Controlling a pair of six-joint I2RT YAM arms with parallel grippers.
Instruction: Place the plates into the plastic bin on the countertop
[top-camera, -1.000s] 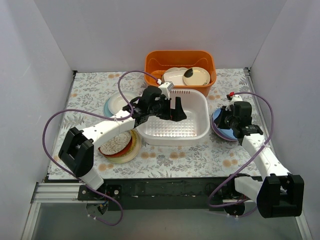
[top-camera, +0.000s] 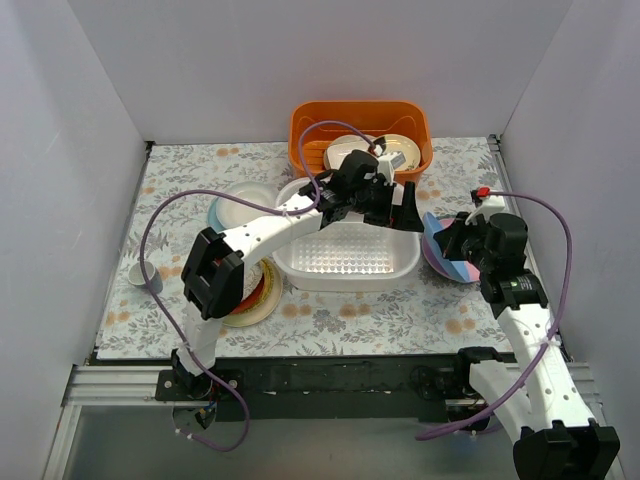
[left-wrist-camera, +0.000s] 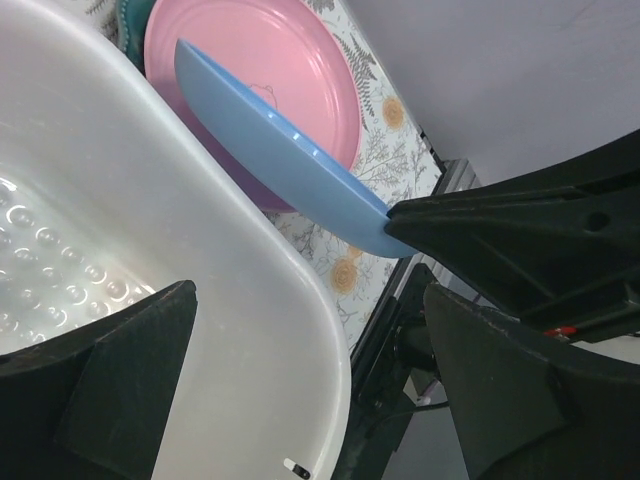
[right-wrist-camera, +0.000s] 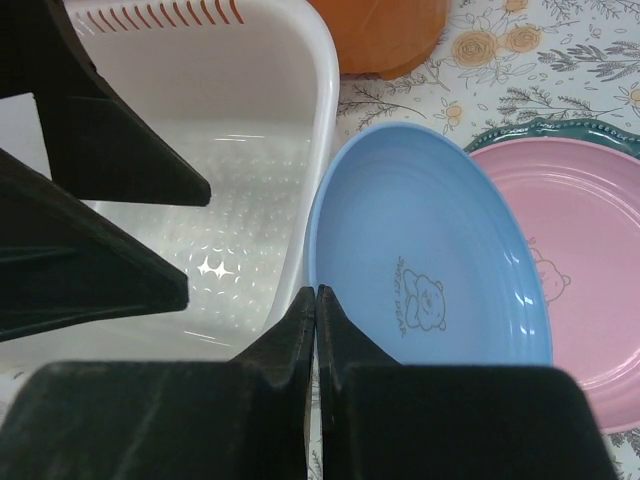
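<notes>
My right gripper (top-camera: 448, 240) is shut on the rim of a blue plate (right-wrist-camera: 430, 240), which is tilted up beside the white bin (top-camera: 345, 268). Beneath it a pink plate (left-wrist-camera: 280, 70) rests on a green-edged plate (right-wrist-camera: 570, 134). My left gripper (top-camera: 400, 205) hangs open over the right side of the white bin, empty, near the blue plate. At the left, stacked plates (top-camera: 255, 305) and more plates (top-camera: 240, 205) lie on the countertop.
An orange bin (top-camera: 360, 115) with several plates stands behind the white bin. A mug (top-camera: 145, 278) sits at the left. Side walls border the countertop; its front middle is clear.
My left arm has moved right and slightly up, toward the blue plate. My right gripper has lifted and tilted the blue plate off the pink one.
</notes>
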